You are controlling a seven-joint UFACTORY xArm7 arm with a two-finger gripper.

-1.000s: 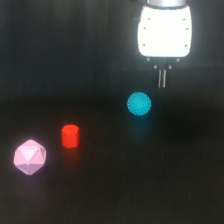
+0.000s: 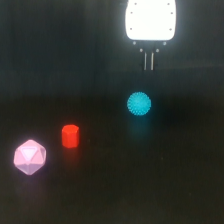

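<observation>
At the top of the camera view, right of centre, my white gripper points downward. Its two thin fingers stand a narrow gap apart, with nothing seen between them. A teal ball with a bumpy surface lies below the fingertips and slightly to their left, clear of them. Further left is a small red block, roughly cylindrical. A pink faceted ball sits lower left of the red block.
The dark surface is bare in the lower middle and right of the view. A dark backdrop fills the upper part. No container shows.
My gripper has moved left and up in the view, from right of the teal ball to nearly above it. The ball, red block and pink ball have stayed in place.
</observation>
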